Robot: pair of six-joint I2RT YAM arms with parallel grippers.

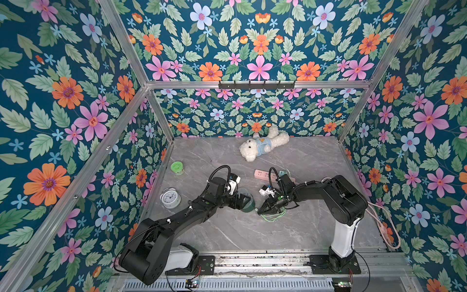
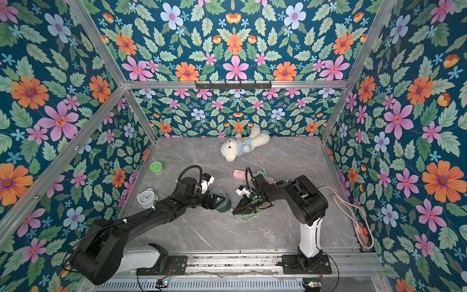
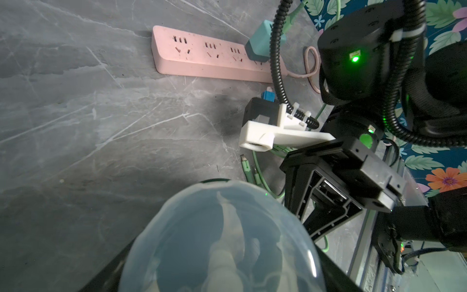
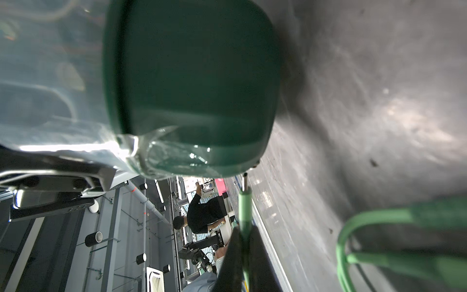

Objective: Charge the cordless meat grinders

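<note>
The meat grinder, with a clear bowl (image 3: 221, 238) and dark green base (image 4: 199, 87), lies tilted on the table. My left gripper (image 1: 238, 200) is open, its fingers reaching around the grinder's sides; the bowl hides most of them in the left wrist view. My right gripper is shut on a green charging cable (image 4: 245, 206) close to its plug. The plug's metal tip (image 4: 244, 181) points at the lower edge of the base, touching or nearly so. Whether it sits in a port cannot be told.
A pink power strip (image 3: 209, 53) with a teal adapter (image 3: 262, 39) lies behind the grippers. Loose green cable (image 4: 350, 238) coils under the right gripper. A clock (image 1: 170, 198), green container (image 1: 177, 168) and plush dog (image 1: 262, 145) stand apart. The front table is clear.
</note>
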